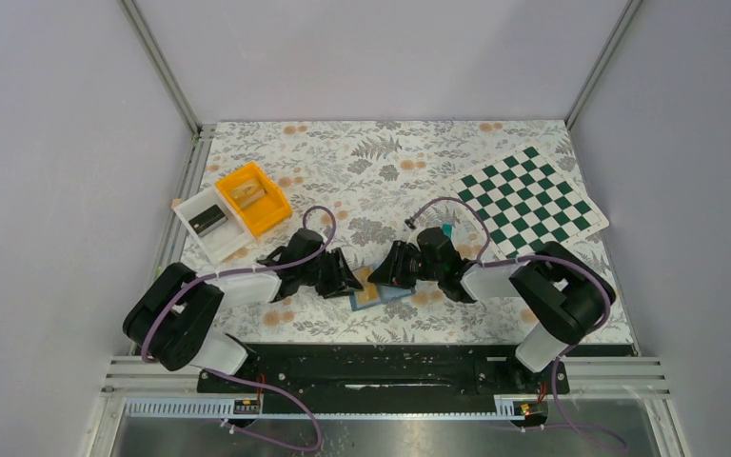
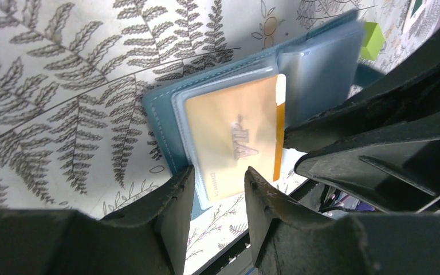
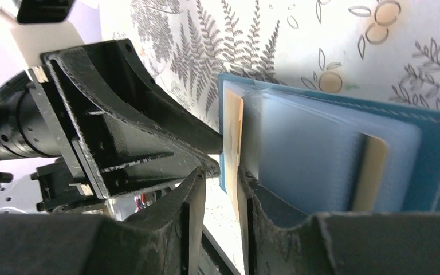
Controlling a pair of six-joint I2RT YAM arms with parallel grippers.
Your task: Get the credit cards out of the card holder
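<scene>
A blue card holder (image 1: 401,291) lies open on the table, with an orange card (image 1: 369,294) showing in its left-hand pocket. In the left wrist view the card (image 2: 229,134) sits inside the clear sleeve, its right edge lifted out a little. My left gripper is part open at the near left corner of the holder, one finger by the sleeve's edge and the other over the card. My right gripper stands part open at the card's raised edge (image 3: 233,134); whether its fingers touch the card cannot be told.
A white box (image 1: 207,228) and an orange box (image 1: 268,205) stand at the left. A green-and-white checkered board (image 1: 531,203) lies at the right, with a small teal object (image 1: 447,229) near it. The back middle of the table is clear.
</scene>
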